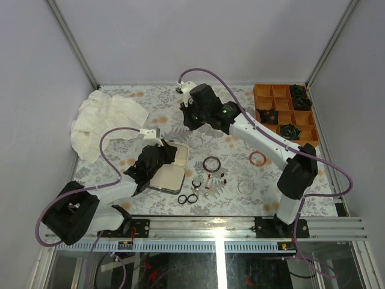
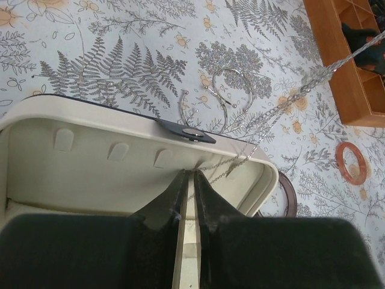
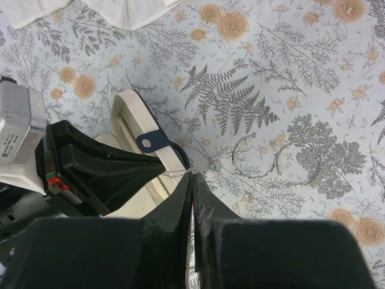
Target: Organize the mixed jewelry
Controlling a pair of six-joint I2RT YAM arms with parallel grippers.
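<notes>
A thin silver chain [image 2: 295, 96] stretches between my two grippers, rising out of the left wrist view at the upper right. My left gripper is shut on one end of it, over the open cream jewelry box [image 2: 60, 111], near the raised lid's edge. My right gripper is shut with the chain at its fingertips. From above, the right gripper [image 1: 191, 127] hangs behind and to the right of the box, clear of it. Two open silver bangles [image 3: 295, 164] lie on the cloth beyond the box.
A wooden compartment tray [image 1: 280, 91] with dark items stands at the back right. A dark bracelet [image 1: 211, 164], an orange ring bangle [image 1: 257, 159], black hair ties [image 1: 187, 198] and small pieces lie on the patterned cloth. White fabric [image 1: 105, 123] is heaped at the back left.
</notes>
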